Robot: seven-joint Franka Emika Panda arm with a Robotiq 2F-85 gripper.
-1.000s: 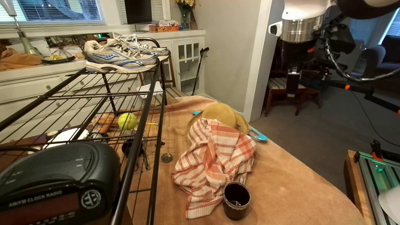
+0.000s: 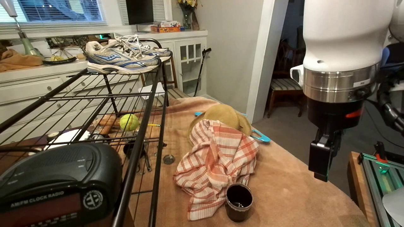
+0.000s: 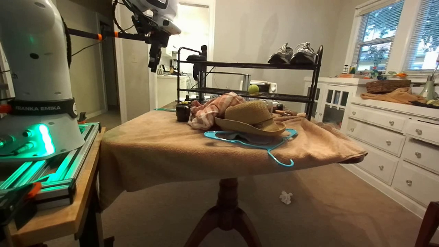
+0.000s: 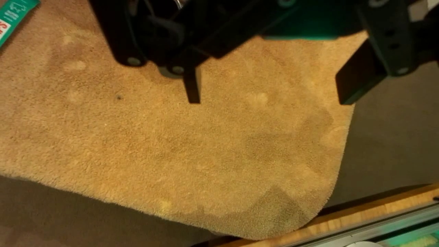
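In the wrist view my gripper is open, its two fingers wide apart with only the tan table cover [image 4: 230, 156] below them. Seen from exterior view 1, the gripper [image 2: 321, 177] hangs at the right, over the table's side nearest the robot base. On the table, a red-and-white checked cloth [image 2: 219, 159] lies crumpled against a straw hat [image 2: 221, 115]. A dark cup [image 2: 239, 212] stands upright beside the cloth's near end. Partly beneath the hat is a blue hanger [image 3: 242, 142], its hook over the table edge.
A black wire rack [image 2: 149, 125] holds sneakers [image 2: 121, 58] and a clock radio [image 2: 60, 181]. A tennis ball [image 2: 129, 122] shows through its bars. A green packet [image 4: 14, 18] lies at the wrist view's corner. The cover between cup and robot base is mostly bare.
In exterior view 1 my arm has come closer to the camera, with the gripper shifting right and lower in the picture. The objects on the table stay where they were.
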